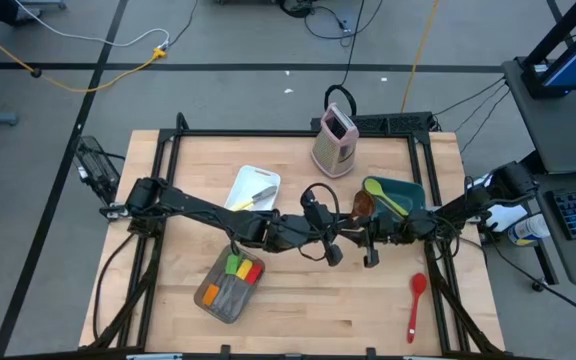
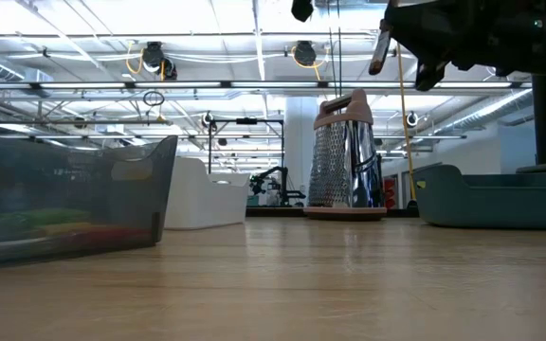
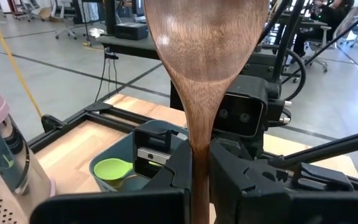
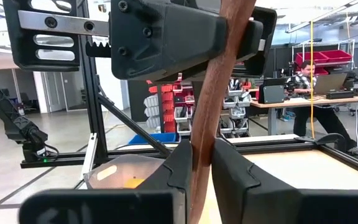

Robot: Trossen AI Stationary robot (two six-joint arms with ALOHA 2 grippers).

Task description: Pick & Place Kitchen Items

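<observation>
A wooden spoon [image 3: 207, 43] is held up between my two arms, above the table. In the left wrist view its bowl rises large in front, and the left gripper is shut on the neck just below. The right wrist view shows the spoon's handle [image 4: 207, 118] running up at a slight tilt, with the right gripper shut on it. Both grippers clasp the same spoon at once. From above, the bowl shows beside the teal bin [image 1: 415, 190], which has a green spoon [image 1: 378, 190] in it.
A grey bin [image 1: 206, 297] of colourful-handled utensils stands front left, and a white tray [image 1: 244, 183] with a knife lies behind it. The pink grater [image 1: 334, 150] stands at the back. A red spoon [image 1: 413, 310] lies front right; the front middle is bare.
</observation>
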